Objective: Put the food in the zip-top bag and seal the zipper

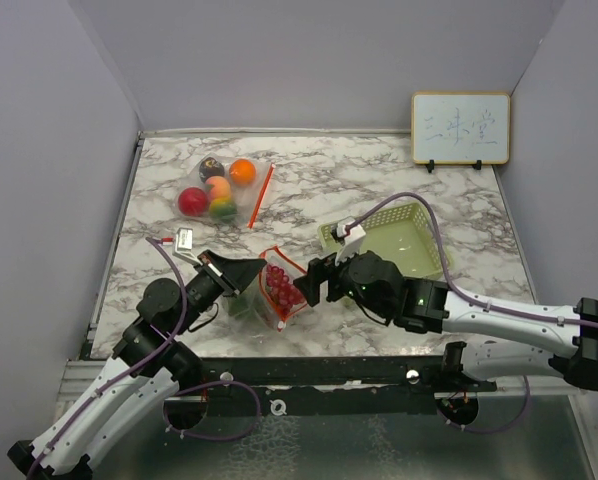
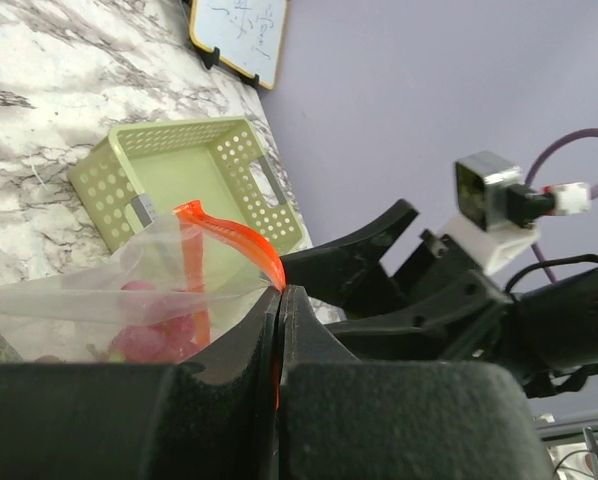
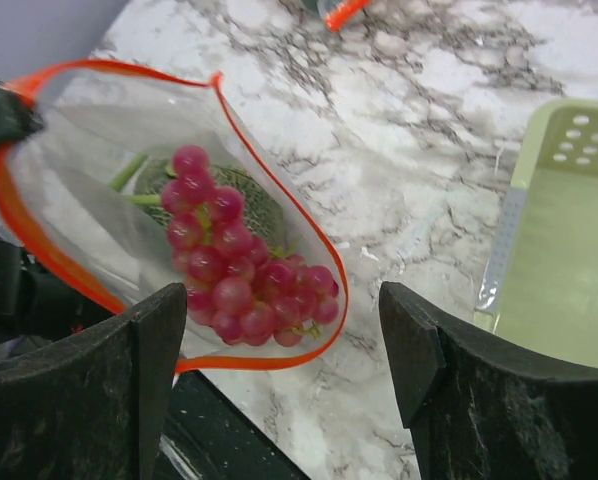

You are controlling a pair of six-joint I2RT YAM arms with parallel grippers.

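A clear zip top bag with an orange zipper rim [image 3: 304, 215] has its mouth spread, facing the right arm. Inside it lie red grapes [image 3: 234, 262] and a green netted item [image 3: 259, 205]. My left gripper is shut on the orange rim, pinching the bag's edge. In the top view the bag [image 1: 282, 284] shows between both grippers. My right gripper stands open just outside the mouth, nothing between its fingers; the grapes are in front of it, apart from them.
A green basket [image 1: 391, 240], empty as far as shows, stands right of the bag behind the right arm. Another orange-edged bag [image 1: 262, 200] holding several fruits lies at the back left. A whiteboard [image 1: 461, 128] stands at the far right.
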